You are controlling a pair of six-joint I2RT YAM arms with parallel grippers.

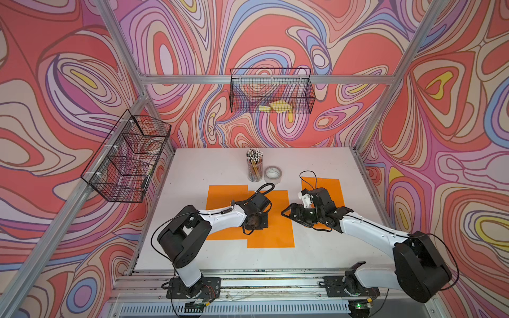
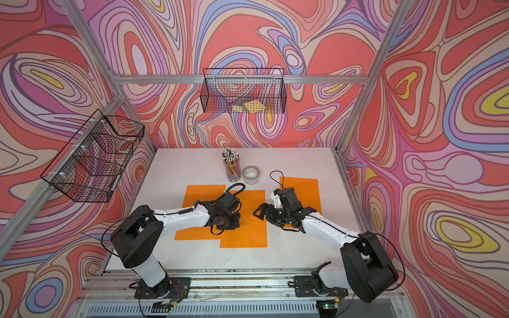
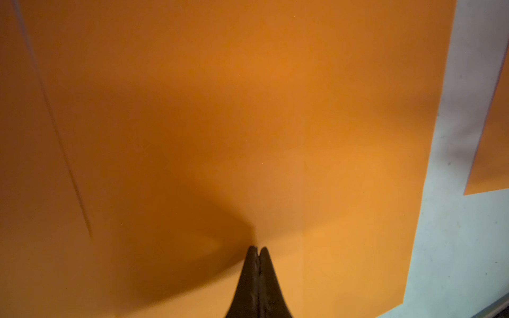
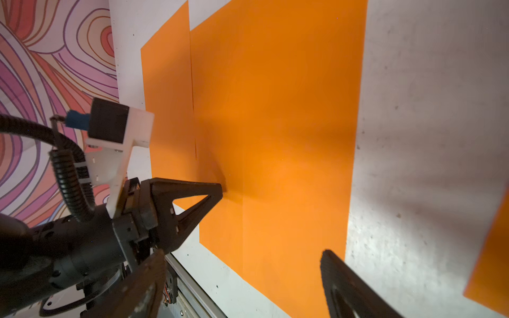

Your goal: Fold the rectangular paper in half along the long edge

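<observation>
Orange rectangular sheets lie flat on the table. The middle sheet (image 1: 278,233) overlaps the left sheet (image 1: 222,193), and a faint vertical line runs down the middle one in the left wrist view. My left gripper is shut, its tips down on the middle sheet, with nothing visible between its fingers; its shadow falls on the paper. My right gripper is open and empty, above the gap at the right edge of the middle sheet (image 4: 297,159). A third orange sheet (image 2: 299,185) lies to the right, partly under the right arm.
A jar of sticks (image 1: 254,167) and a tape roll (image 1: 273,173) stand behind the sheets. Wire baskets hang on the back (image 1: 272,92) and left (image 1: 127,159) frames. The table's back corners and front strip are clear.
</observation>
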